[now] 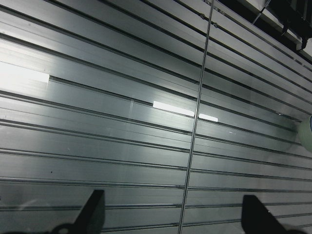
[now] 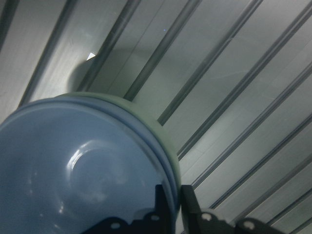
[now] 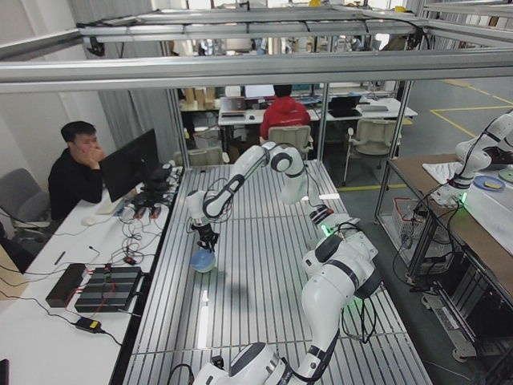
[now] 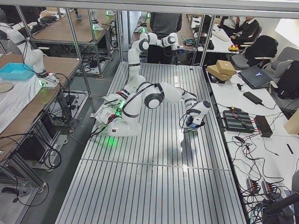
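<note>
In the right wrist view, blue bowls (image 2: 83, 185) are nested inside a pale green one (image 2: 134, 109). My right gripper grips their rim at the right, one finger inside the blue bowl and one outside. In the camera left view the stack (image 3: 203, 261) is at the left of the slatted table, below that gripper. My left gripper is over bare slats; only dark blurred fingertips show, set wide apart, with nothing between them. A green bowl (image 1: 304, 134) shows at the left wrist view's right edge.
The slatted metal table (image 4: 140, 186) is largely clear. A white desk (image 3: 32, 345) with electronics and cables runs along the left side, where a seated person (image 3: 76, 176) is beside a monitor. Aluminium frame bars cross overhead.
</note>
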